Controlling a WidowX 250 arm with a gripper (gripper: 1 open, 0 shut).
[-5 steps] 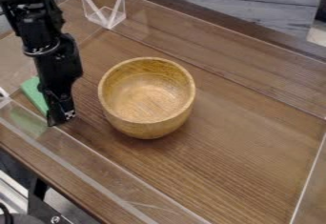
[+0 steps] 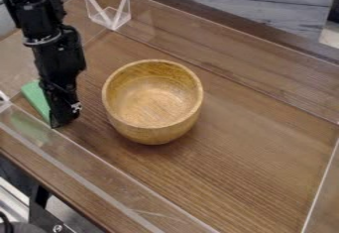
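The black arm comes down on the left side, its gripper (image 2: 59, 113) low at the tabletop, over a green object (image 2: 38, 95) that it partly covers. Whether anything is between the fingers is hard to see. A wooden bowl (image 2: 153, 93) stands just to the right of the gripper, empty.
The wooden table (image 2: 239, 138) is clear to the right of the bowl and in front of it. A clear plastic corner piece stands at the back left, and a grey board runs along the back.
The arm and gripper have shifted very slightly, staying low at the green object. The bowl has not visibly moved.
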